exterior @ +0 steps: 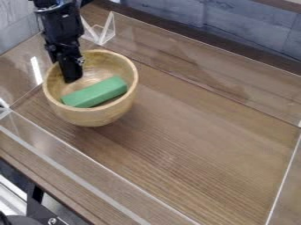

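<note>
A pale wooden bowl (113, 112) is at the left of the camera view, with a green block (94, 92) lying in it. My black gripper (63, 67) comes in from the top left and is shut on the bowl's upper-left rim; its fingertips are hard to make out.
The wooden surface (200, 149) is clear across the middle and right. A dark panel edge runs along the back right. A thin clear or white object (99, 31) is behind the gripper at the top.
</note>
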